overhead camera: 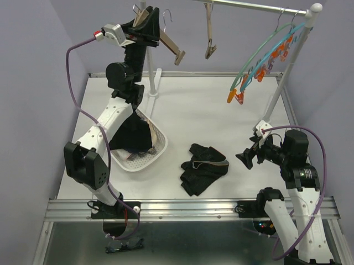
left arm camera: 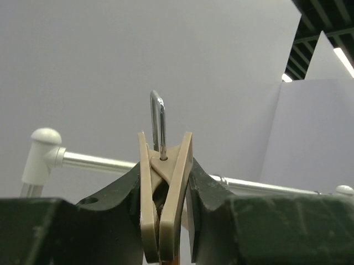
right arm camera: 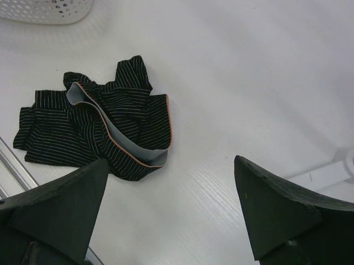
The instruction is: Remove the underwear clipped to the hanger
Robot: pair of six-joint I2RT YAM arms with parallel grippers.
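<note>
A dark pair of underwear [overhead camera: 203, 170] with a grey waistband lies on the white table, off any hanger. In the right wrist view the underwear [right arm camera: 102, 121] shows fine stripes and orange edging. High at the upper left, my left gripper [overhead camera: 148, 27] is shut on a bare wooden hanger [overhead camera: 172, 47], which slants down to the right. The left wrist view shows this hanger [left arm camera: 150, 204] end-on between the dark fingers, its metal hook standing up against the wall. At the right, my right gripper [overhead camera: 247, 155] is open and empty above the table.
A white basket [overhead camera: 161, 144] with dark cloth stands under the left arm. A second wooden hanger [overhead camera: 209, 33] and green and blue plastic hangers [overhead camera: 265, 52] with orange clips hang from the white rail [overhead camera: 249, 5]. Table room is clear around the underwear.
</note>
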